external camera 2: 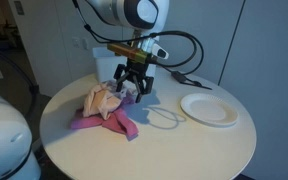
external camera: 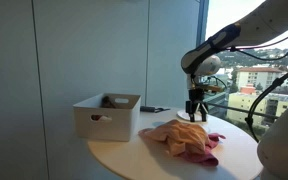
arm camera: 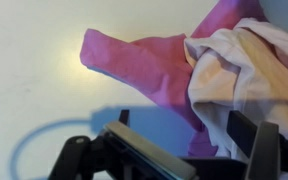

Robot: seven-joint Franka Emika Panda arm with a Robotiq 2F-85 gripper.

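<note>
A crumpled peach cloth (external camera: 174, 134) lies on the round white table, bunched together with a pink cloth (external camera: 206, 154). From the other side, the peach cloth (external camera 2: 100, 101) rests partly over the pink cloth (external camera 2: 119, 123). My gripper (external camera 2: 134, 84) points down, open, close to the edge of the pile on the plate's side. In the wrist view the peach cloth (arm camera: 234, 75) fills the right and the pink cloth (arm camera: 149, 62) spreads toward the upper left. No cloth shows held between the fingers. The exact height above the cloth is hard to tell.
An open white bin (external camera: 106, 123) with something brown inside stands on the table. A white plate (external camera 2: 210, 109) lies to one side of the cloths, and a dark utensil (external camera 2: 187, 79) rests behind it. Bare tabletop (external camera 2: 159, 150) stretches across the front.
</note>
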